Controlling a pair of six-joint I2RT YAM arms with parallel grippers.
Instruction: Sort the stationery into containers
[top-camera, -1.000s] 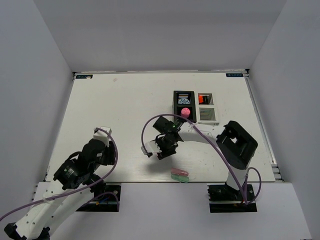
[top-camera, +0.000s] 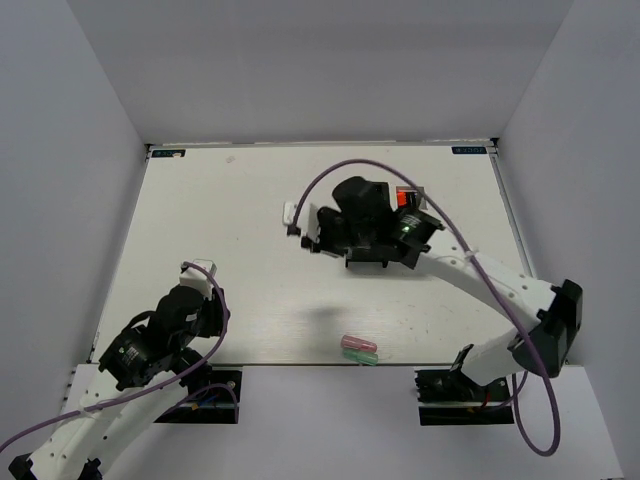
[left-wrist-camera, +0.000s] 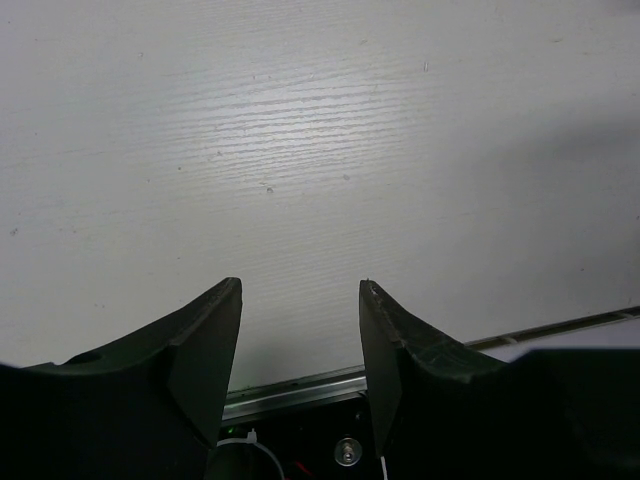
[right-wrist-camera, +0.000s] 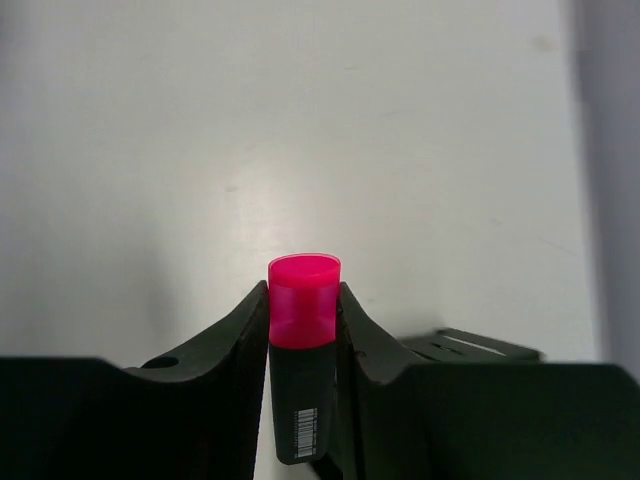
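A red-topped, black-bodied stick with a barcode (right-wrist-camera: 303, 410) is between the fingers of my right gripper, which is closed against both its sides. In the top view my right arm (top-camera: 370, 215) reaches over the containers. A light container (top-camera: 424, 194), with a red item (top-camera: 402, 198) inside, shows past the arm; the dark container beside it is mostly covered. Near the front edge lie a reddish block (top-camera: 359, 343) and a green block (top-camera: 360, 356). My left gripper is open and empty at the front left.
Bare white table (top-camera: 240, 210) fills the left and middle. Low metal rails (top-camera: 515, 220) run along the sides. A purple cable (top-camera: 470, 255) arcs over the right arm. Grey walls stand around the table.
My right arm has swung backward from the middle front, its elbow outward to the right, and now covers much of the containers. The left arm has shifted slightly. The blocks have not moved.
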